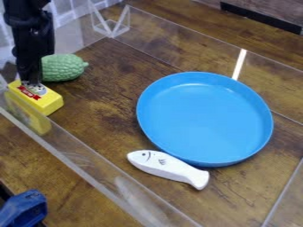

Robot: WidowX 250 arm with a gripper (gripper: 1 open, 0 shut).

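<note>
The black gripper (31, 71) hangs at the upper left, its tips low over a yellow box (42, 102) with a red-and-white label, near the left clear wall. It looks shut; whether anything is between the fingers is hard to see. Just right of the gripper, behind the box, lies a green bumpy toy vegetable (66, 66).
A large blue plate (204, 120) fills the right middle. A white fish-shaped object (168, 168) lies below it. A blue item (21, 209) sits at the lower left, outside the transparent wall. The back middle of the wooden floor is clear.
</note>
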